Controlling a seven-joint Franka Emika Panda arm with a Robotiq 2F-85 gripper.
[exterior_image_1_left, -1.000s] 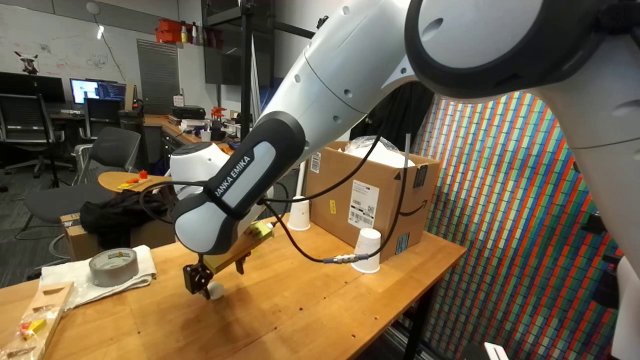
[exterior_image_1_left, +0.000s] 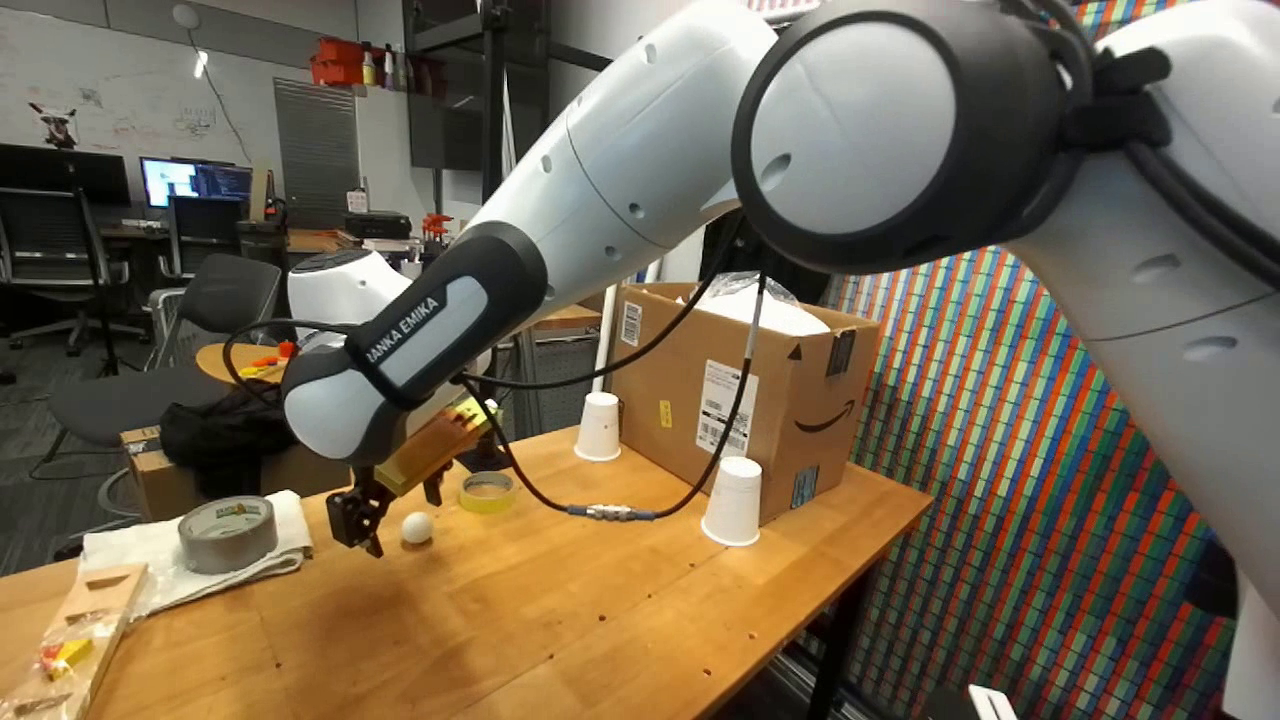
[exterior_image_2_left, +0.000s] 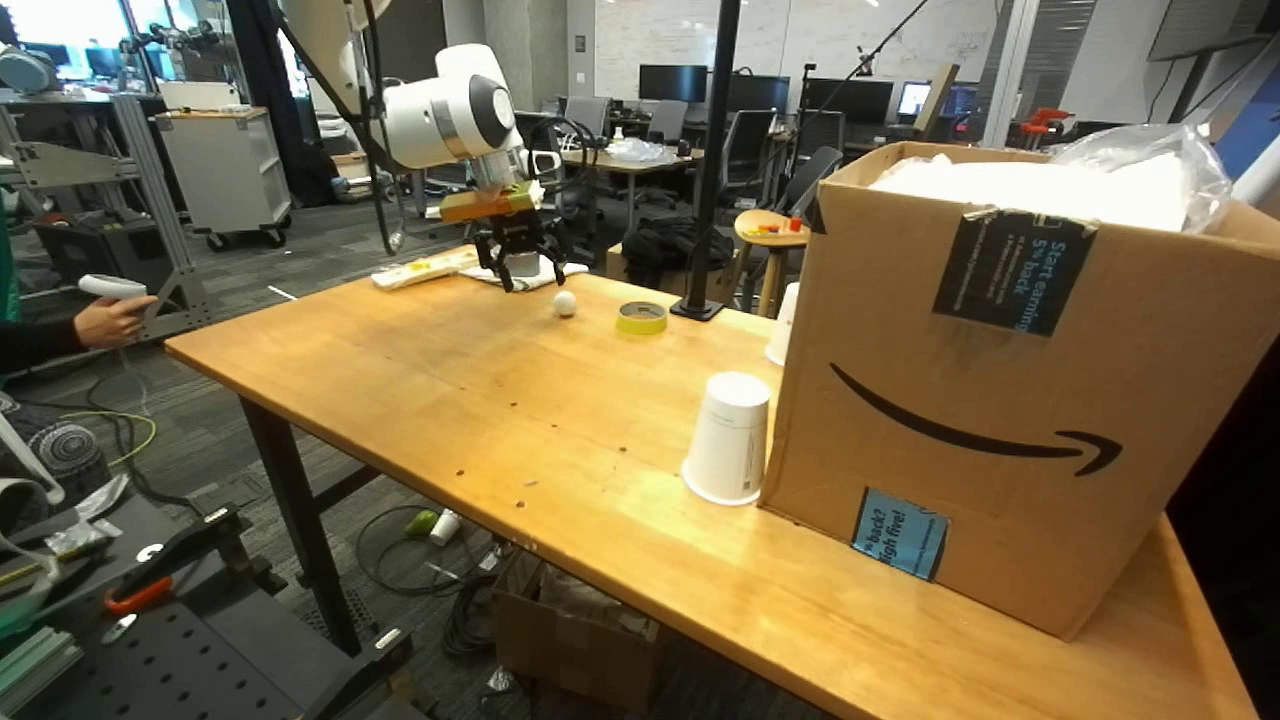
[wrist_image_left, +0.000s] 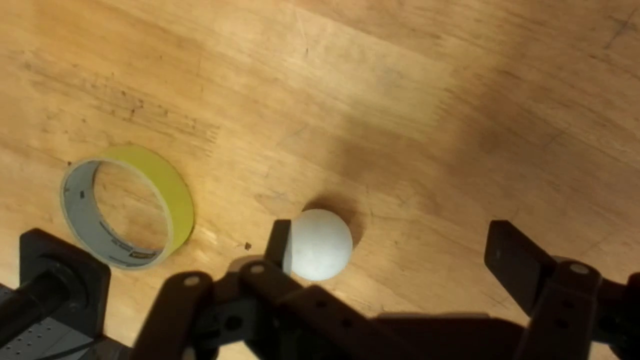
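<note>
A small white ball (wrist_image_left: 321, 246) rests on the wooden table in the wrist view, its left edge partly behind the tip of my left finger (wrist_image_left: 277, 243). My gripper is open; its right finger stands well away across bare wood. In exterior view 1 the ball (exterior_image_1_left: 416, 528) shows between the two black fingers of the gripper (exterior_image_1_left: 404, 520). Exterior view 2 has the gripper (exterior_image_2_left: 535, 282) over the far side of the table, with the ball (exterior_image_2_left: 564, 304) just in front and to the right. Whether a finger touches the ball, I cannot tell.
Close by lies a yellow tape roll (wrist_image_left: 180, 201), near a black post base (wrist_image_left: 66, 288). A grey tape roll (exterior_image_1_left: 228, 535) sits on a white cloth (exterior_image_1_left: 292, 528). Two upturned paper cups stand by a large cardboard box (exterior_image_1_left: 672, 420). The table's middle is clear.
In exterior view 1 my arm has moved left and back, with the gripper higher in the picture. The ball has shifted farther back and slightly left. The yellow tape roll has come into sight.
</note>
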